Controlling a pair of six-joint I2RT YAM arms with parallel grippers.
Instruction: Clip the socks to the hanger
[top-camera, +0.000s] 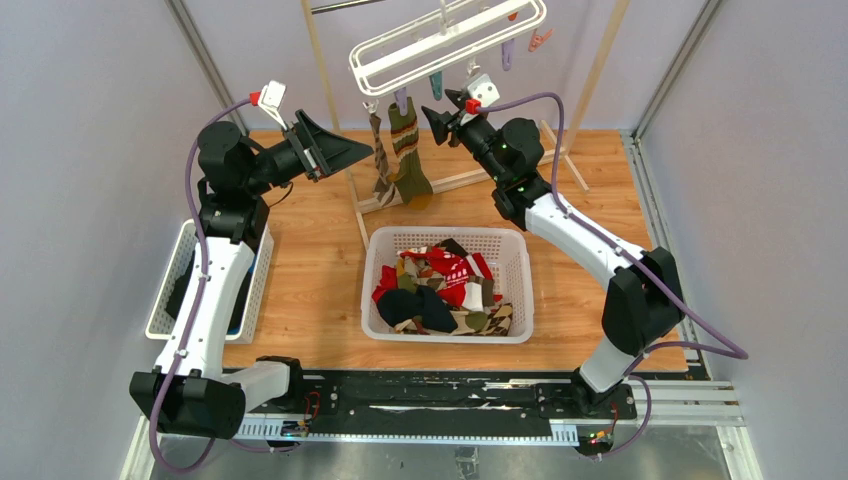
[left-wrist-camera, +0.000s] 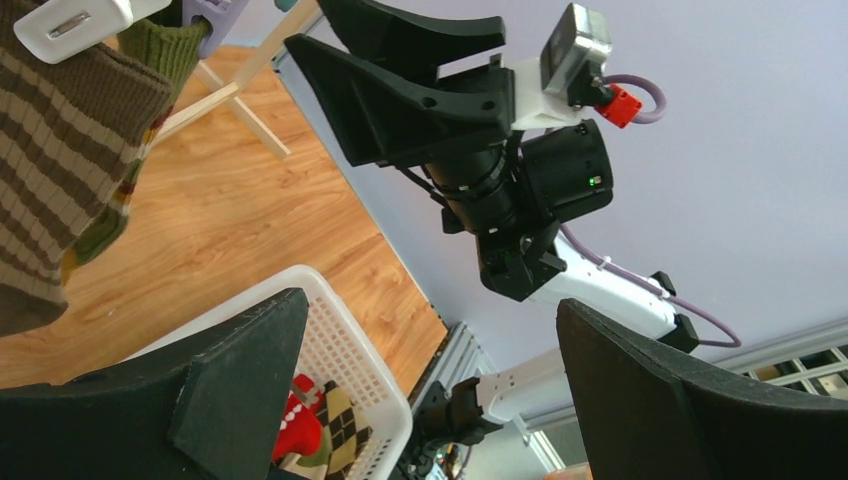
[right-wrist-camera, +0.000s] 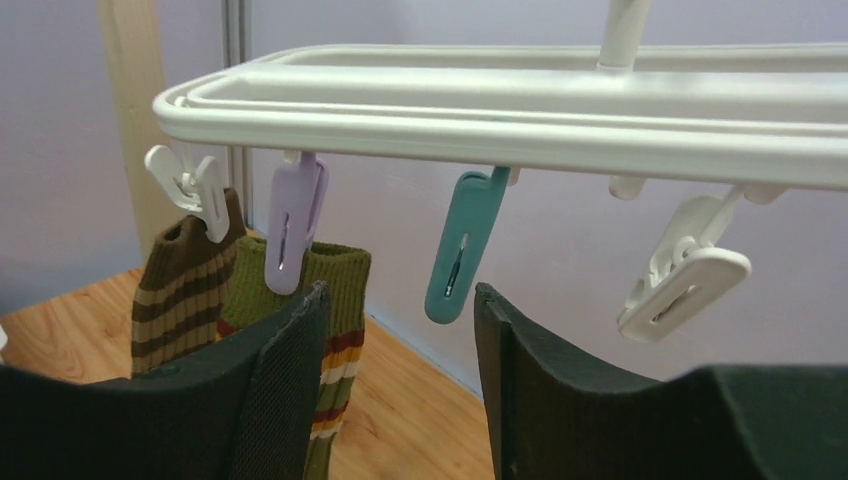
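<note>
Two striped socks hang from the left end of the white hanger (top-camera: 447, 45): a brown one (top-camera: 380, 165) under a white clip (right-wrist-camera: 205, 195), and a green one (top-camera: 408, 150) under a lilac clip (right-wrist-camera: 294, 220). A teal clip (right-wrist-camera: 465, 245) hangs empty to their right. In the right wrist view that clip appears between the fingers of my right gripper, which is open and not closed on anything. My left gripper (top-camera: 365, 155) stands open just left of the brown sock, nothing between its fingers. Beside it in the left wrist view are both socks.
A white basket (top-camera: 376, 332) of mixed socks stands in the middle of the table. Another white basket (top-camera: 258, 290) is at the left, partly behind my left arm. Wooden stand legs (top-camera: 597, 65) rise at the back.
</note>
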